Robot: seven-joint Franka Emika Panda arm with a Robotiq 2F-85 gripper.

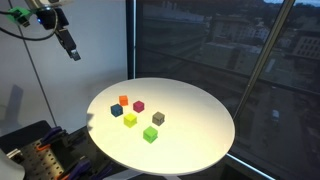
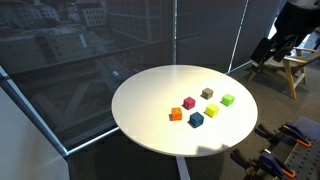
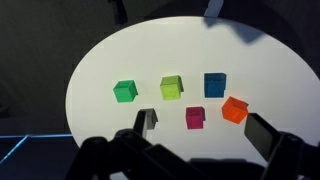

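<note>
Six small cubes rest apart on a round white table. The wrist view shows a green cube (image 3: 125,91), a yellow cube (image 3: 171,88), a blue cube (image 3: 214,85), a magenta cube (image 3: 194,118), an orange cube (image 3: 234,110) and a grey cube (image 3: 150,117) that is partly covered by a finger. My gripper is open, its two fingers far apart with empty space between them. In exterior view 1 it hangs high at the upper left, well above the table and clear of every cube.
Much of the white tabletop (image 1: 195,115) is bare, mainly on the side away from the arm. Dark windows (image 1: 200,45) stand behind it. A wooden chair (image 2: 290,68) is at the right in exterior view 2.
</note>
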